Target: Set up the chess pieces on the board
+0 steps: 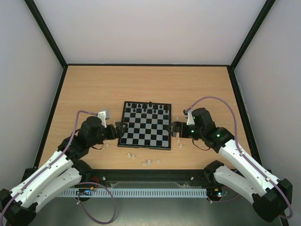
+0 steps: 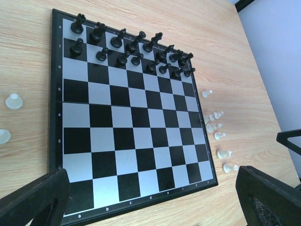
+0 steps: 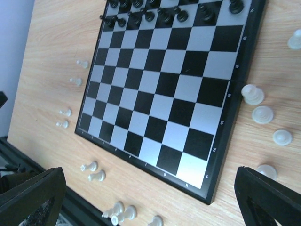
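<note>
The chessboard (image 1: 144,129) lies mid-table, black pieces (image 2: 98,34) standing along its far side. White pieces lie or stand loose around it: several right of the board (image 3: 262,114), several along the near edge (image 3: 117,214), others to the left (image 2: 13,101). My left gripper (image 1: 122,128) hangs at the board's left edge, open, with the board between its fingers in the left wrist view. My right gripper (image 1: 172,128) hangs at the board's right edge, open and empty, above the board and nearby white pieces.
The wooden table (image 1: 94,82) is clear behind the board. Dark frame rails border the table, with pale walls around it.
</note>
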